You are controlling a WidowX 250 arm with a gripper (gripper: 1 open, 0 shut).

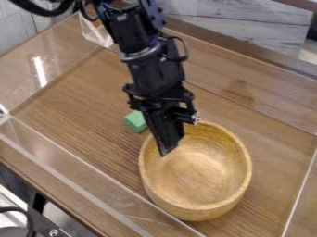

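My gripper (pixel 164 139) is lowered at the upper-left rim of a beige oval bowl (pixel 225 176), its narrow tip shut, with nothing visible between its fingers. A green object (pixel 136 120) lies on the wooden table just left of the gripper, partly hidden behind the arm. The black arm comes down from the top of the camera view.
The wooden table (pixel 69 102) is clear on the left and at the back right. A white marbled wall runs along the back, and the table's edges show at left and right.
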